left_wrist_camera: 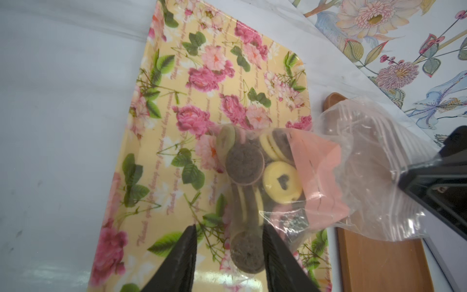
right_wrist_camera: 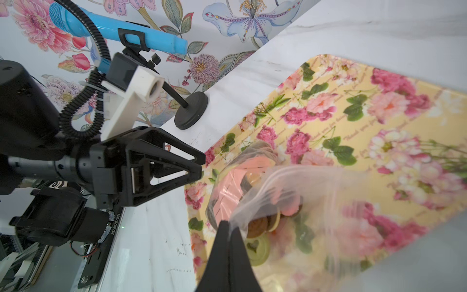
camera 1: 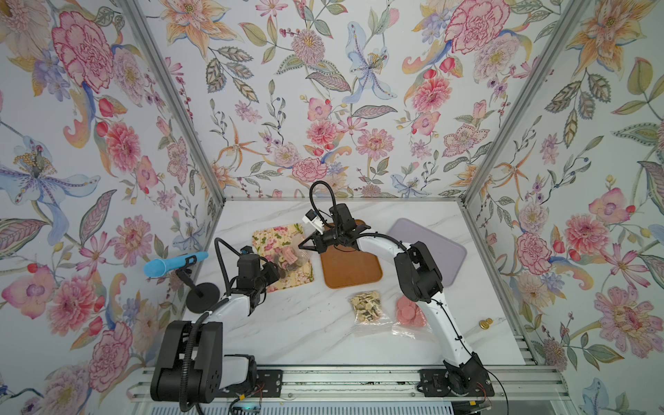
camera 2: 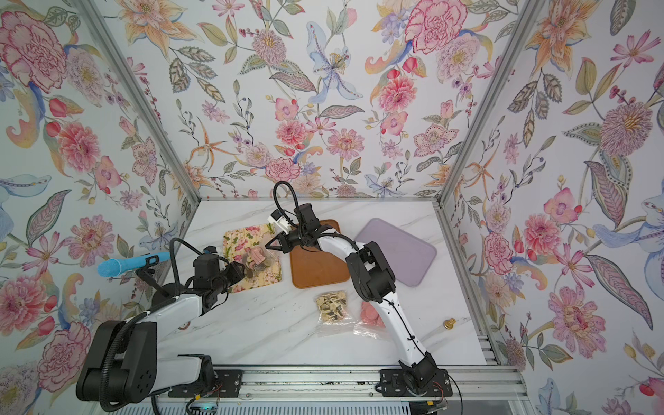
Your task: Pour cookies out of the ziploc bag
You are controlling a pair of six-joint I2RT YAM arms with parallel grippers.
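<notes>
A clear ziploc bag (right_wrist_camera: 243,185) of cookies (left_wrist_camera: 282,182) lies on the floral tray (left_wrist_camera: 189,73), its loose top stretching toward my right gripper (camera 1: 307,243). In the right wrist view that gripper's fingers are shut on the thin plastic of the bag; in the left wrist view they are at the bag's top at the right. My left gripper is low over the tray at the bag's near end, fingertips apart on either side, part open, with nothing clearly held between them.
A brown tray (camera 1: 349,273) sits right of the floral tray, a purple tray (camera 1: 442,256) beyond. Two other bags (camera 1: 366,304) lie at the front. A blue microphone on a stand (camera 1: 173,264) is at the left. The front right is mostly clear.
</notes>
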